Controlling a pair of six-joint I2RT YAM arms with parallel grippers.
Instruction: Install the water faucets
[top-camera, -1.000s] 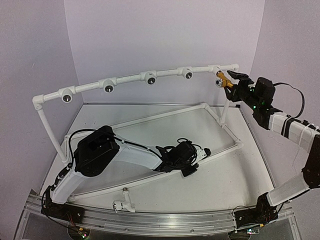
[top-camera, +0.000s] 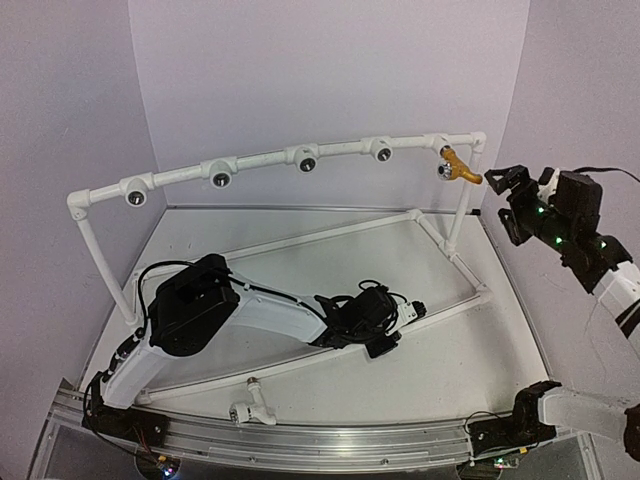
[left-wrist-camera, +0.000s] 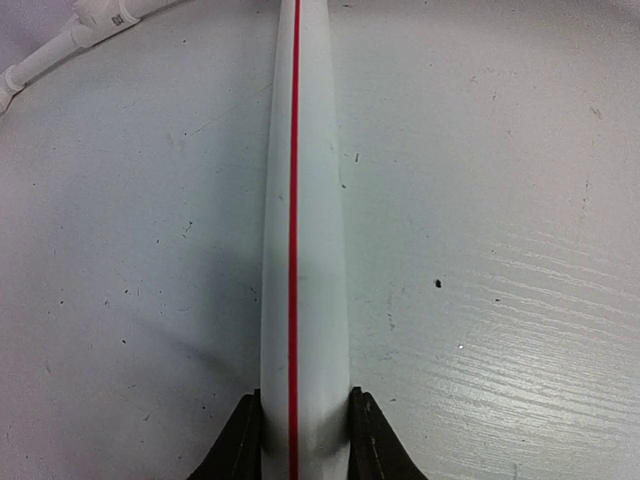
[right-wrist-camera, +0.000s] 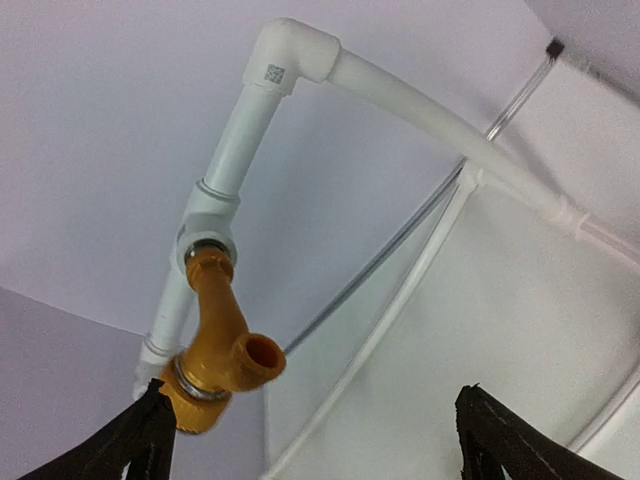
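Note:
An orange faucet (top-camera: 459, 168) (right-wrist-camera: 219, 330) sits on the right-end outlet of the upper white pipe (top-camera: 264, 160), its spout pointing outward. My right gripper (top-camera: 497, 205) stands open just to the right of it, apart from it, the faucet between and above its fingers in the right wrist view. My left gripper (top-camera: 405, 330) is shut on the front bottom pipe (left-wrist-camera: 315, 230) of the frame, which has a red stripe. Several outlets (top-camera: 221, 179) along the upper pipe have no faucet.
A white fitting (top-camera: 255, 405) lies on the floor in front of the frame, near the metal front rail (top-camera: 330, 440). Walls enclose the rig at back and sides. The floor right of the front pipe is clear.
My right gripper has let go of the orange faucet and moved away to the right and down. The faucet stays on the pipe. The left arm is still.

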